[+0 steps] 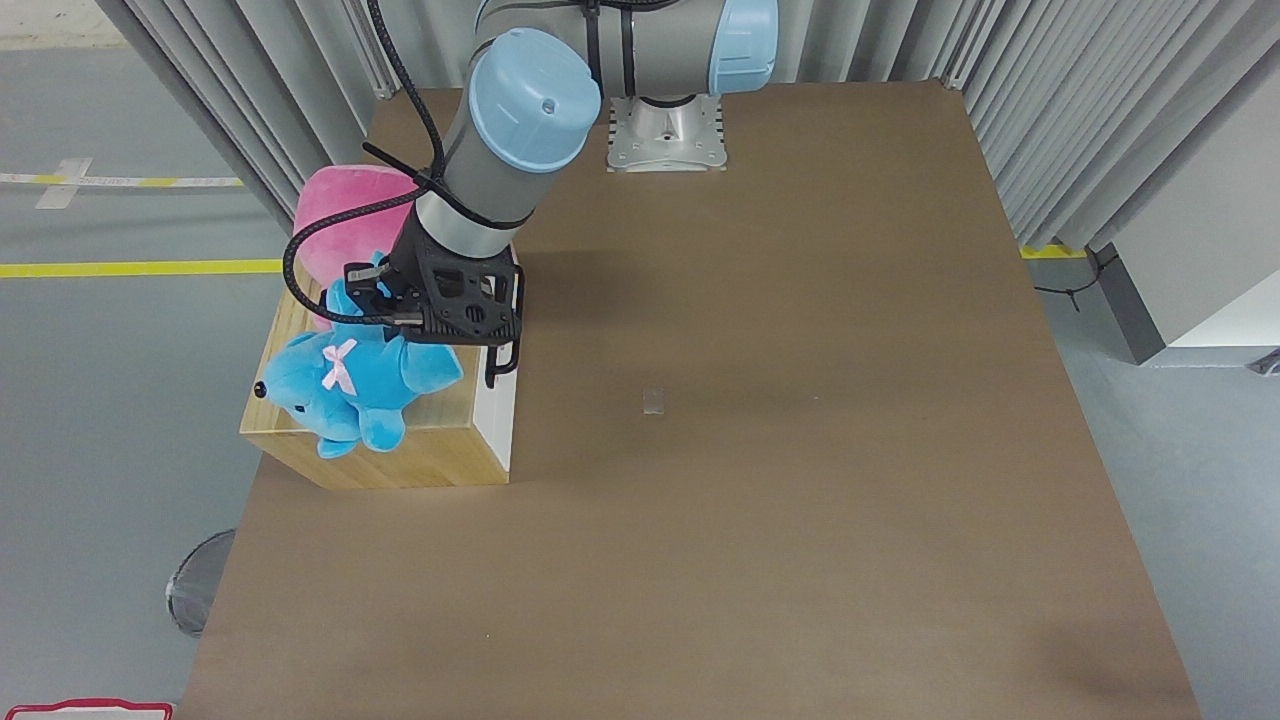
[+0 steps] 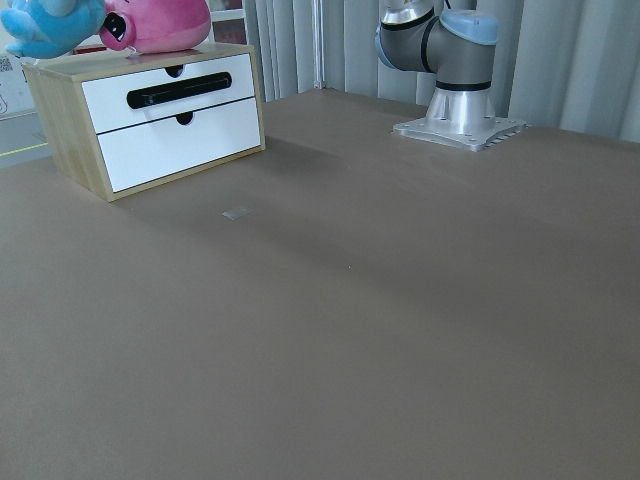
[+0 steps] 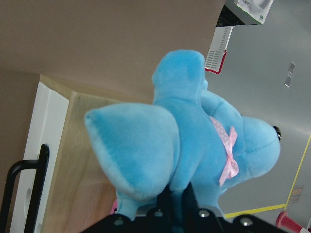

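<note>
A blue plush toy [image 1: 360, 384] with a pink bow hangs over the wooden drawer box [image 1: 420, 462] in the front view. My gripper is shut on it; in the wrist view the toy fills the space beyond the fingertips. A pink plush [image 2: 160, 20] with big black eyes sits on the box top, left of the arm in the front view. In the left view the blue toy [image 2: 50, 20] shows at the top left.
The brown table [image 1: 780, 480] is clear to the right and front of the box. A black handle [image 2: 180, 90] is on the upper drawer. The arm's base [image 1: 666, 138] stands at the back.
</note>
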